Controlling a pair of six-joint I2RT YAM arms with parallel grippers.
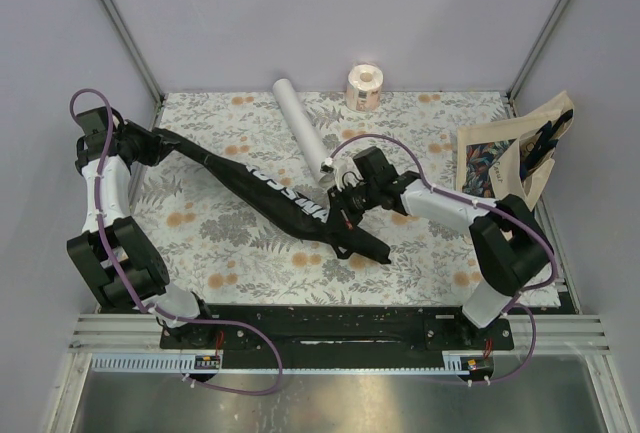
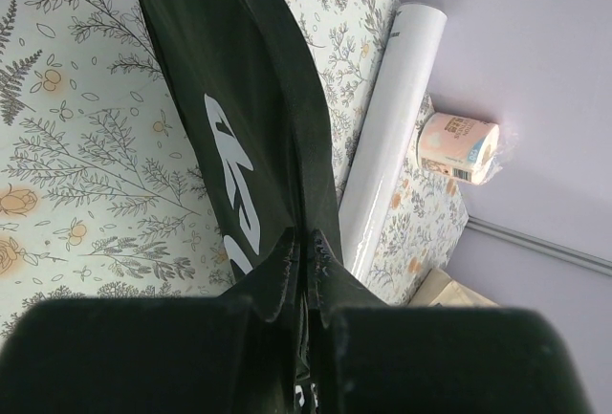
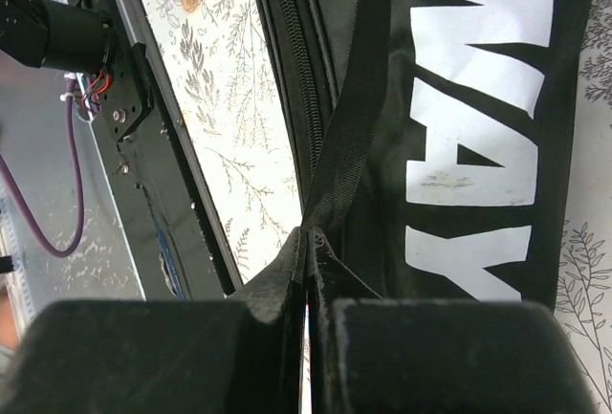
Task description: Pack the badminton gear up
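Note:
A long black racket bag (image 1: 270,196) with white lettering stretches diagonally over the table, its left end raised. My left gripper (image 1: 163,142) is shut on that raised end; in the left wrist view the dark fabric (image 2: 308,161) runs into its fingertips. Over the bag's right part, my right gripper (image 1: 347,221) is shut, with a flat black strap (image 3: 356,118) running into its fingertips in the right wrist view. A zipper (image 3: 296,51) lies along the bag's edge beside the strap. Whether the bag holds anything is hidden.
A white roll (image 1: 303,131) lies behind the bag, near its middle. Further back stands a paper roll (image 1: 364,87). At the right edge is a tote bag (image 1: 515,129) with dark items inside. Patterned table (image 1: 235,278) shows bare at front left.

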